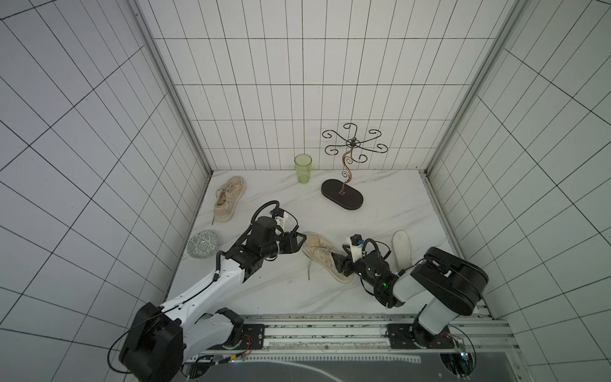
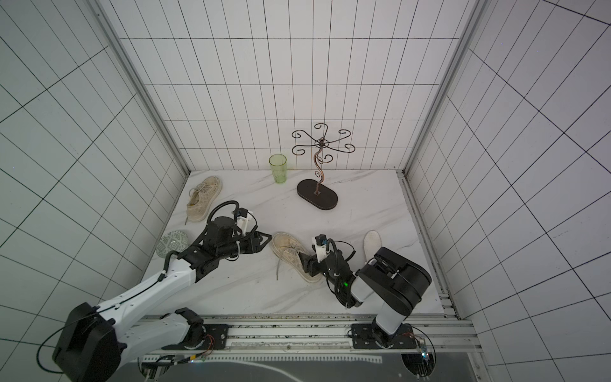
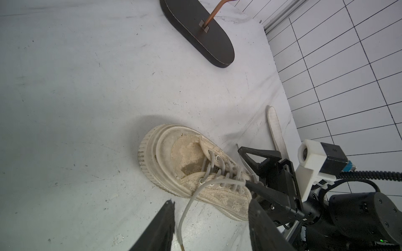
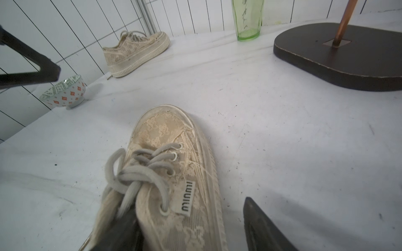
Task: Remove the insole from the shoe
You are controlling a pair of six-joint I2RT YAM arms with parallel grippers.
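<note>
A beige lace-up shoe (image 1: 324,256) lies at the front middle of the table, toe toward my left gripper (image 1: 303,242). That gripper is open just off the toe, its fingers (image 3: 161,228) apart with nothing held. At the heel end, my right gripper (image 2: 306,262) stands open. In the right wrist view, one of its fingers overlaps the shoe's opening beside the grey laces (image 4: 144,173), and the other is outside the shoe's labelled side. A pale, flat insole (image 1: 401,248) rests on the table right of the shoe. The inside of the shoe is hidden.
A matching shoe (image 1: 229,198) and a patterned bowl (image 1: 203,244) stand at the left. Toward the back are a green glass (image 1: 303,168) and a metal stand on a dark base (image 1: 342,194). Bare table lies between the stand and the front shoe.
</note>
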